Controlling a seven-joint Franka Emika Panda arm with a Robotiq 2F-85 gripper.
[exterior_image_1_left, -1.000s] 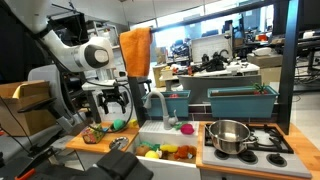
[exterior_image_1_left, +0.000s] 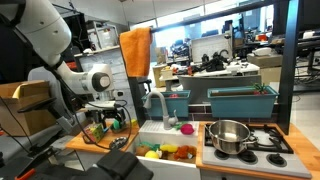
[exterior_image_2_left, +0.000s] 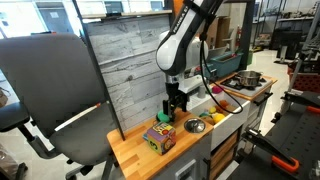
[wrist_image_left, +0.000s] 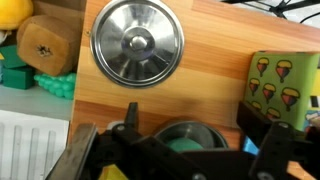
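Note:
My gripper is open above the wooden counter, its dark fingers on either side of a round metal bowl (wrist_image_left: 212, 134). Something green (wrist_image_left: 186, 145) lies in the bowl, partly covered by the gripper's body. A silver lid with a centre knob (wrist_image_left: 137, 42) rests flat on the wood beyond the bowl. To the right stands a green box with balloon pictures (wrist_image_left: 277, 83). In the second exterior view, the gripper (exterior_image_2_left: 178, 106) hangs low over the counter, behind the box (exterior_image_2_left: 160, 137) and the lid (exterior_image_2_left: 194, 125).
A sink (exterior_image_1_left: 155, 156) with colourful items adjoins this counter, with a tall faucet (exterior_image_1_left: 159, 103) behind it. Farther right, a steel pot (exterior_image_1_left: 230, 135) stands on the stove (exterior_image_1_left: 268, 157). Brown and green items (wrist_image_left: 49, 45) lie near the sink edge in the wrist view.
Over the last second the arm has come down, bringing the gripper from well above the counter to close over the items. The counter objects look unmoved.

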